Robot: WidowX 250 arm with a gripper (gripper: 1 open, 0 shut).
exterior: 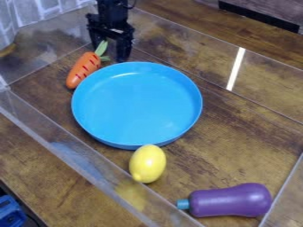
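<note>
My black gripper (110, 44) is at the top of the view, low over the back left of the wooden surface, just behind an orange toy carrot (84, 69) with green top. Its fingers are dark and small here; they look apart, with nothing clearly held. The carrot lies at the left of a round blue plate (137, 104), which is empty. A yellow lemon (147, 163) lies in front of the plate, and a purple eggplant (229, 200) lies at the front right.
Clear low walls (57, 156) border the wooden surface (225, 133). Bare wood is free to the right of the plate. A blue object (9, 212) stands outside the wall at the lower left.
</note>
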